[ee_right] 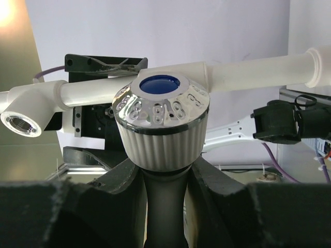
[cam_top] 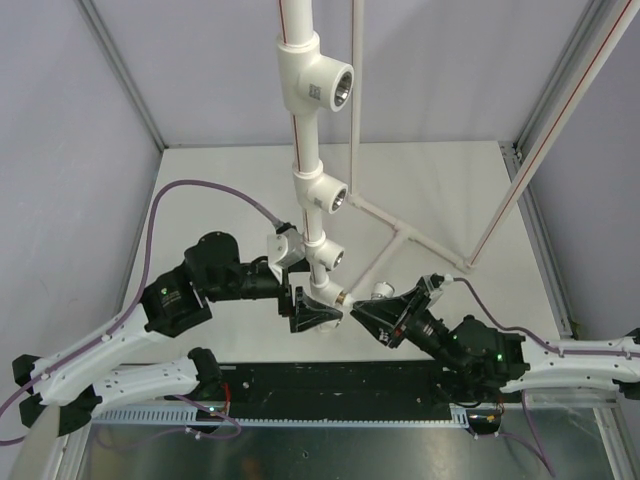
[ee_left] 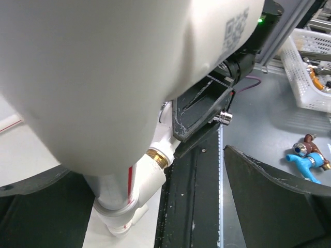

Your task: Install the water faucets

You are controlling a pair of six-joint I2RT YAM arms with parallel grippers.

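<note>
A white pipe riser [cam_top: 305, 140] with side sockets hangs vertically in the top view. My left gripper [cam_top: 305, 295] is open around its lower part; in the left wrist view a large fitting [ee_left: 103, 62] fills the upper area, above a white outlet [ee_left: 158, 157] with a faucet's brass thread at its mouth. My right gripper [cam_top: 392, 310] stands right of that outlet, shut on a chrome faucet; the faucet's ribbed handle with blue cap [ee_right: 161, 121] fills the middle of the right wrist view, hiding its far end.
A white base panel [cam_top: 210, 170] with a pipe frame lies behind. In the left wrist view, a white basket [ee_left: 305, 77] of parts and a blue-and-brown fitting [ee_left: 307, 157] sit on the metal floor.
</note>
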